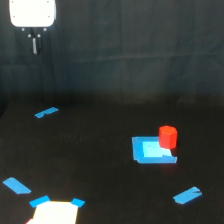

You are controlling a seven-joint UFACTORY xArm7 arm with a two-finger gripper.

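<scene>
High at the upper left, well away from the objects, is my gripper [36, 48], hanging below a white arm end [34, 13]. Its small dark fingers are too indistinct to show whether they are apart or together. A red block [168, 137] is at the upper right corner of a blue-taped square [139, 155] on the dark table. Part of the square's pale inside [152, 149] shows beside the block; the block covers the rest of that corner.
Blue tape strips lie at the far left [46, 112], the near left [16, 186] and the near right [187, 195]. An overexposed white patch edged with blue [55, 213] is at the bottom left. The middle of the table is clear.
</scene>
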